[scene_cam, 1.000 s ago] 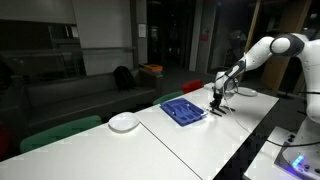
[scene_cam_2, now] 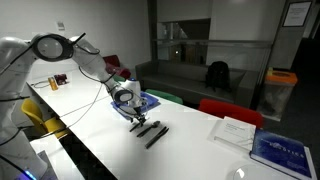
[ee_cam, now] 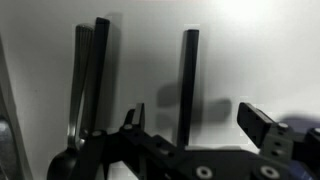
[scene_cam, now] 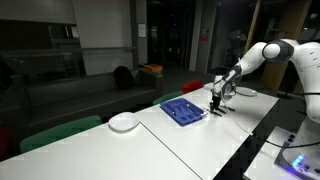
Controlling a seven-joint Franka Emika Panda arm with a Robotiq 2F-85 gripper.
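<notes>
My gripper is open above the white table, its two dark fingers apart. A straight, slim black handle [ee_cam: 189, 75] runs up the wrist view between them, touching neither as far as I can see; its lower end is hidden by the gripper's body. To the left lie two more black utensils, a thin-handled one [ee_cam: 80, 75] and a thicker one [ee_cam: 97, 70], close together. In exterior view 2 the gripper [scene_cam_2: 137, 122] is low over the table, with black utensils [scene_cam_2: 157, 137] just to its right.
A blue tray [scene_cam: 183, 111] lies near the gripper, and a white plate [scene_cam: 124, 122] sits beyond it. A blue book and a white one lie at the right in exterior view 2. Much of the white table [scene_cam: 110, 155] is bare.
</notes>
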